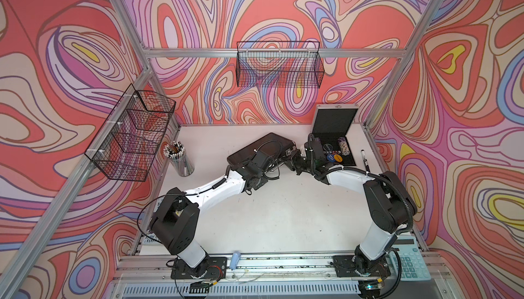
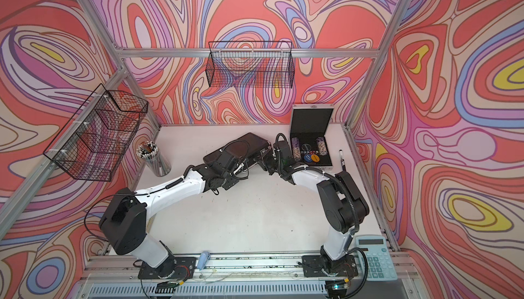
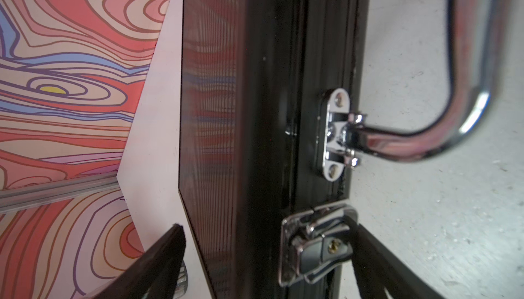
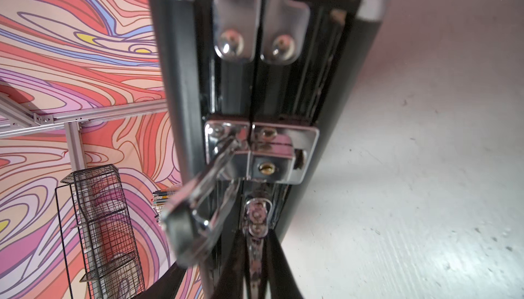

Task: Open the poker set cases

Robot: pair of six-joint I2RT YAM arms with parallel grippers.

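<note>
A dark poker case (image 1: 271, 138) lies with its lid down near the back middle. The right wrist view shows one latch (image 4: 267, 159) with its metal clasp (image 4: 191, 211) swung up. On the front face in the left wrist view, the other latch (image 3: 322, 247) lies flat. My left gripper stands open, its fingers either side of the case's front edge by this latch. My right gripper is shut on the chrome handle (image 4: 255, 258), which shows between its fingers. A second case (image 2: 311, 120) stands open at the right, chips inside.
A cup of pens (image 1: 184, 165) stands at the left. A marker (image 1: 365, 160) lies right of the open case. Wire baskets (image 1: 280, 69) hang above the table. The front middle of the table (image 1: 283, 217) is bare.
</note>
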